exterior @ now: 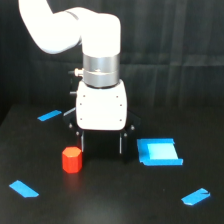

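Note:
A red block [72, 160] with a hexagon-like outline lies on the dark table at left of centre. My gripper [103, 151] points down just right of the block, its two dark fingers set wide apart. The gap between them shows only dark table. In the picture the left finger appears close to the block's right side; whether they touch, I cannot tell. The fingertips are hard to make out against the black surface, so their height is unclear.
A white square edged in blue tape [143, 151] lies flat to the right. Loose blue tape strips mark the table: front left [24, 189], front right [196, 197] and back left [50, 115]. A dark curtain hangs behind. The front middle is clear.

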